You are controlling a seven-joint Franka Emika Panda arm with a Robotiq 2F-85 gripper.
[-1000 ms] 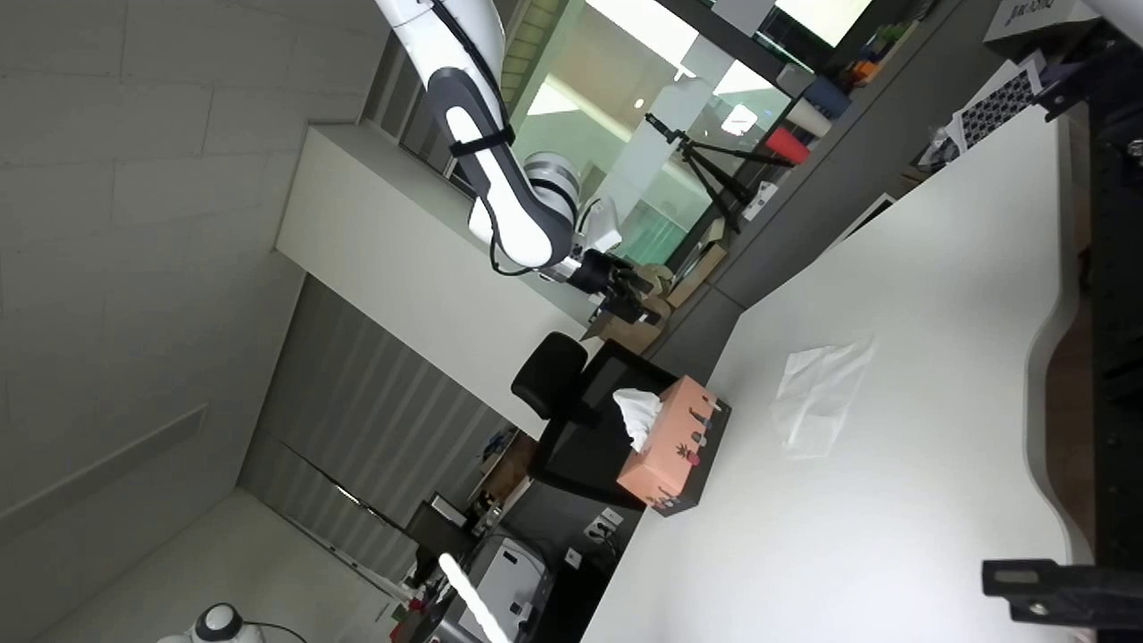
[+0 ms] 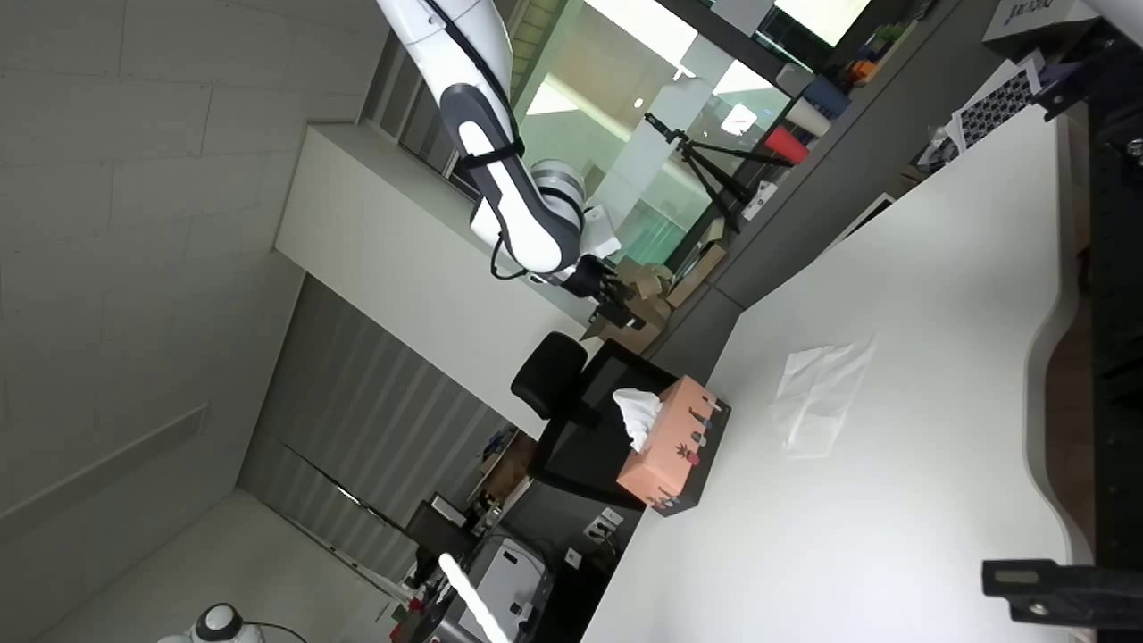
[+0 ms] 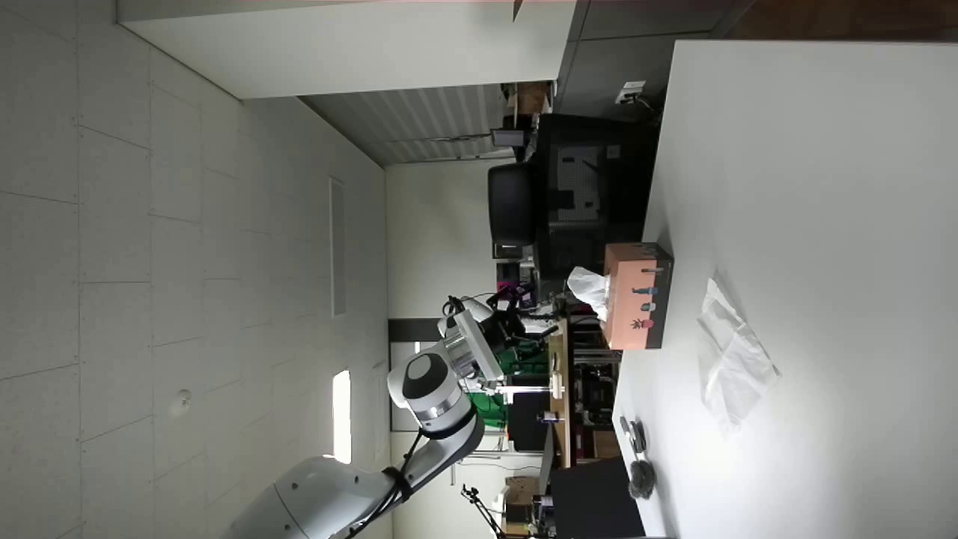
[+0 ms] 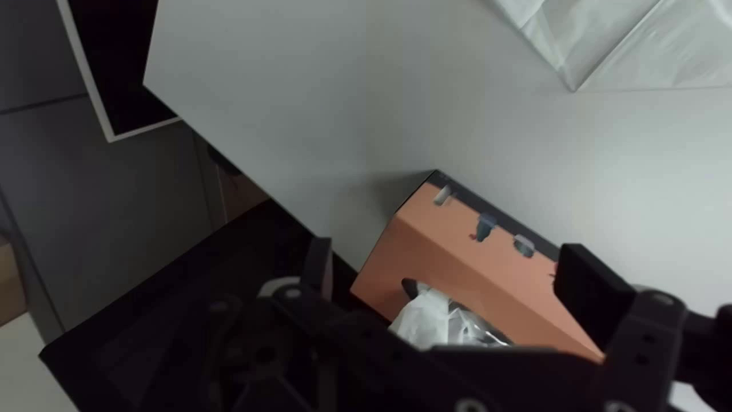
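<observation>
An orange tissue box (image 2: 675,445) with a dark base and small plant drawings stands at the table's edge. White tissue (image 3: 588,289) sticks out of its top opening. On the tabletop lies a flat, creased white tissue (image 2: 822,396), apart from the box; part of this loose sheet (image 4: 617,41) appears at the wrist view's upper right. My gripper is open, its two fingers wide apart with the box visible between and beyond them. In the second exterior view the gripper (image 3: 530,332) hangs in the air, away from the table surface.
The white table (image 2: 911,279) is mostly bare around the loose sheet. Small dark items (image 3: 639,458) lie near its edge in the second exterior view. A black chair (image 2: 600,418) stands beyond the table edge, behind the box.
In the first exterior view the arm has shifted slightly, and its gripper has tilted a little, its tips moving left and down in the picture. The box and loose tissue have not moved.
</observation>
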